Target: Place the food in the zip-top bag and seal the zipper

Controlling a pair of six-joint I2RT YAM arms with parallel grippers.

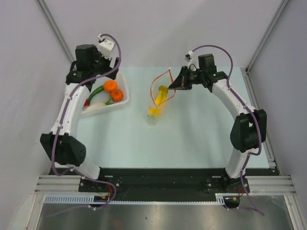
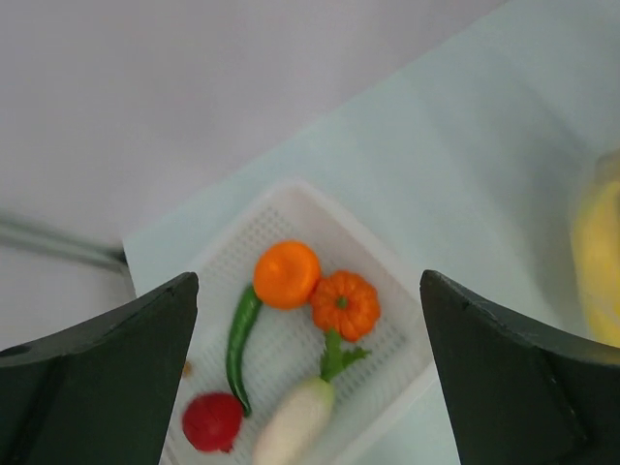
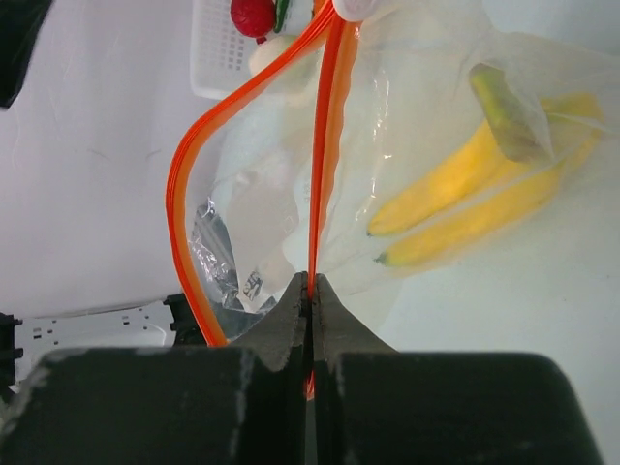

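Note:
The clear zip top bag (image 1: 163,100) stands upright mid-table, its orange zipper spread, with two yellow bananas (image 3: 446,184) inside. My right gripper (image 1: 173,87) is shut on the bag's orange zipper edge (image 3: 320,174). My left gripper is open, above the white basket (image 2: 392,397), with nothing between its fingers. In the basket lie an orange (image 2: 287,273), an orange pumpkin-shaped vegetable (image 2: 345,308), a green chili (image 2: 240,339), a red round vegetable (image 2: 211,419) and a white radish (image 2: 293,423).
The basket sits at the table's back left, left of the bag. The table (image 1: 201,139) is clear at the front and right. Walls border the table at back and sides.

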